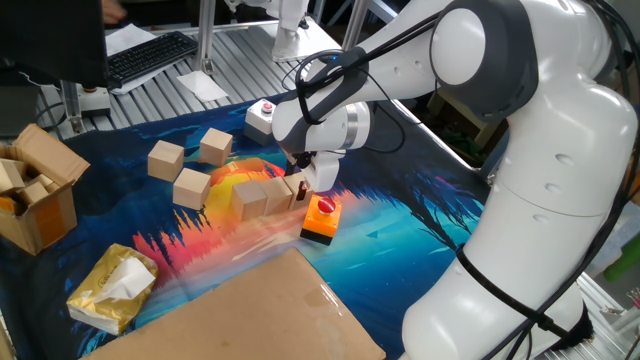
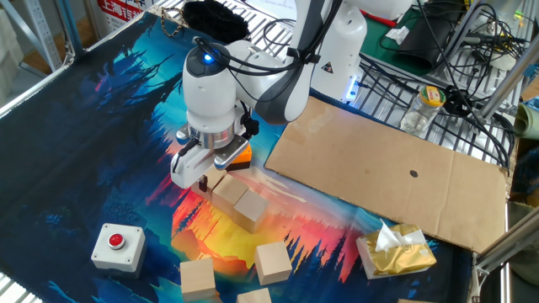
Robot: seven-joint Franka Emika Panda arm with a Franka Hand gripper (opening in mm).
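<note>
Three plain wooden blocks stand in a row on the colourful cloth, with the left end block [image 1: 247,201] and the middle block [image 1: 276,195] clear of the hand. Over the other end block [image 2: 212,178] my gripper [image 1: 298,184] points down, low at the cloth. A dark fingertip [image 2: 203,183] shows against that block's side. The opposite finger is largely covered by the hand in this view, so whether the fingers press on the block cannot be made out. Three more blocks lie apart, among them one loose block [image 1: 192,188].
Close beside the hand sits an orange box with a red button [image 1: 321,218]. A white button box [image 2: 119,249], a tissue pack [image 1: 113,289], an open carton of blocks [image 1: 40,212] and a flat cardboard sheet [image 2: 379,172] surround the area. Dark cloth at the left in exterior view 2 is bare except for the white button box.
</note>
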